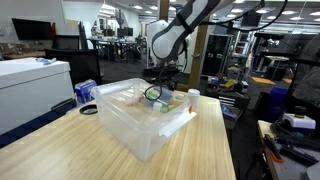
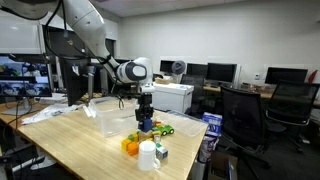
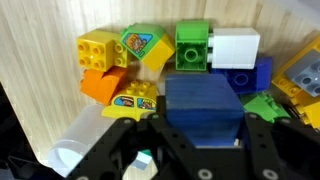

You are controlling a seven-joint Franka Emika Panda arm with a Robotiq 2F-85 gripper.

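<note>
A blue block [image 3: 203, 100] fills the middle of the wrist view, and my gripper is shut on it. Its face toward the camera hides part of what lies beneath. In exterior view 2 the blue block [image 2: 146, 125] shows low over a group of colored toy bricks. Around it in the wrist view are a yellow brick [image 3: 96, 47], an orange brick [image 3: 98, 86], a green brick [image 3: 191, 46], a white brick [image 3: 236, 48] and a dark blue brick [image 3: 251, 77]. Whether the held block touches those below, I cannot tell.
A clear plastic bin [image 1: 138, 122] stands beside the bricks on the wooden table. A white cup [image 2: 147, 157] is close to the orange bricks [image 2: 129, 146]; it also appears as a white cylinder [image 3: 85, 138] at lower left in the wrist view. Bare tabletop [image 1: 60, 150] extends around the bin.
</note>
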